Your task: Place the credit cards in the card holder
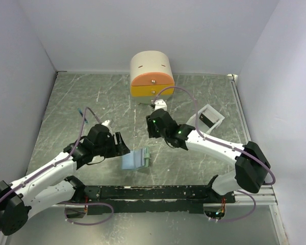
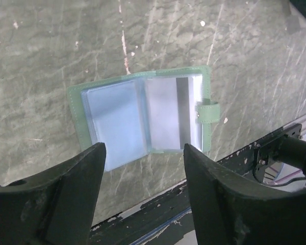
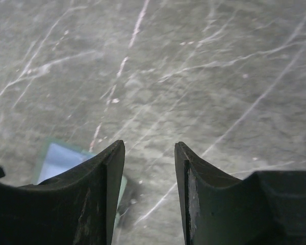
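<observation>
An open card holder [image 2: 117, 122] lies on the table near the front, light blue and white inside with a green rim and strap. My left gripper hangs over it, fingers apart with nothing visible between them. My right gripper is above bare marble up and right of the holder, fingers apart and empty; part of the holder shows at lower left in the right wrist view.
A white tray [image 1: 214, 115] with a dark item, probably cards, sits at the right. A rounded box with orange and yellow drawers [image 1: 152, 76] stands at the back. A pen lies at the left.
</observation>
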